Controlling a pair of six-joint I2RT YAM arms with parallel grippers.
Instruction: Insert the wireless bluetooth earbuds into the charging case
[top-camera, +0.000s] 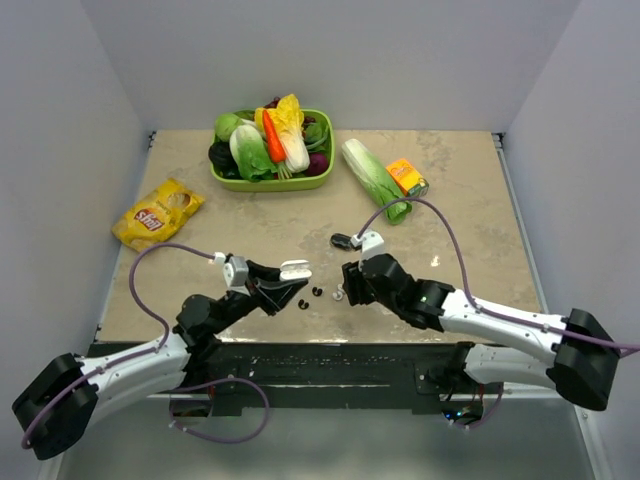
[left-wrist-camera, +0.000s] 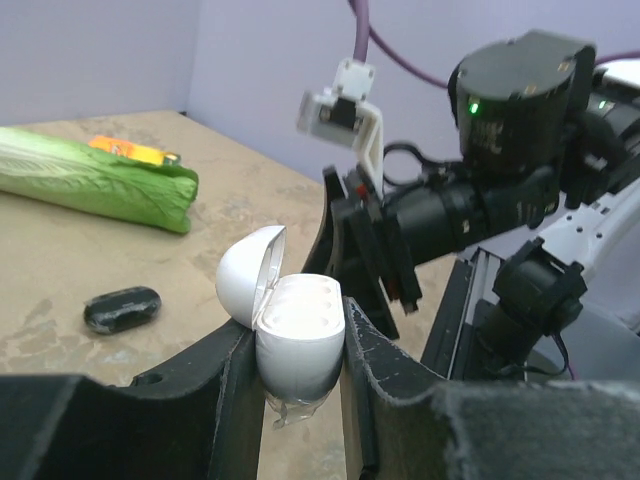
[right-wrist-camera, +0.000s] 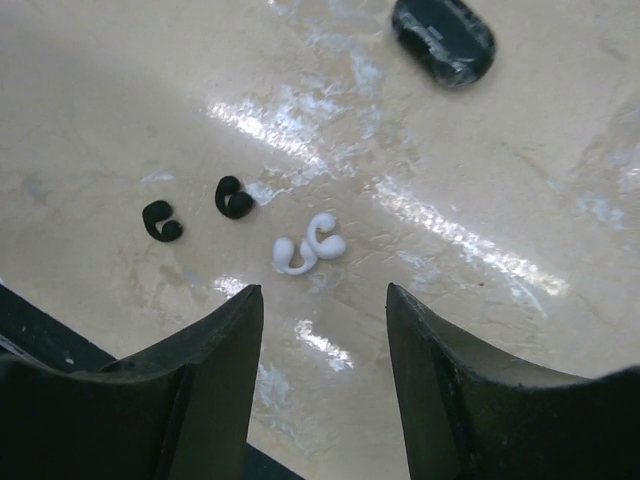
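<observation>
My left gripper is shut on the white charging case (left-wrist-camera: 300, 318), whose lid (left-wrist-camera: 247, 275) stands open; its earbud slots are empty. Two white earbuds (right-wrist-camera: 310, 244) lie close together on the table in the right wrist view. To their left are two black earbuds (right-wrist-camera: 234, 198), slightly apart. Over the table, my right gripper points down with its fingers parted and nothing between them. The white pair shows just beyond the gap, nearer the left fingertip. A closed black case (top-camera: 342, 242) rests farther back.
At the back stands a green basket (top-camera: 272, 184) of vegetables, with a cabbage (top-camera: 376, 180) and a yellow-orange box (top-camera: 407, 178) to its right. A chip bag (top-camera: 158, 215) lies at the left. The table's back right corner is clear.
</observation>
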